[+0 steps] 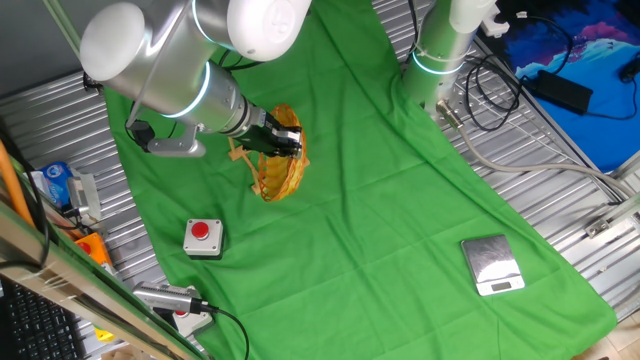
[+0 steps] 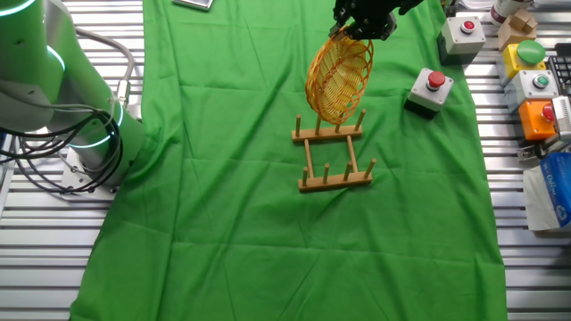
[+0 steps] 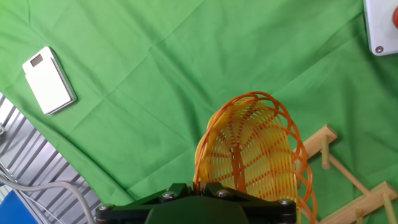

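Observation:
A yellow-orange oval wicker basket (image 2: 338, 78) hangs tilted on edge, its rim pinched by my gripper. In the wrist view the basket (image 3: 249, 149) opens up just beyond the fingers, which are closed on its rim. Below and beside it is a wooden rack (image 2: 335, 182) with upright pegs, standing on the green cloth. The basket's lower end overlaps the rack's rear bar in exterior view 2; whether they touch I cannot tell. In exterior view 1 the basket (image 1: 284, 172) hides most of the rack.
A box with a red button (image 1: 203, 238) sits on the cloth near the rack, with another red-button box (image 2: 461, 37) farther off. The small silver scale (image 1: 491, 265) lies well away from the basket. Much of the green cloth (image 1: 380, 240) is clear.

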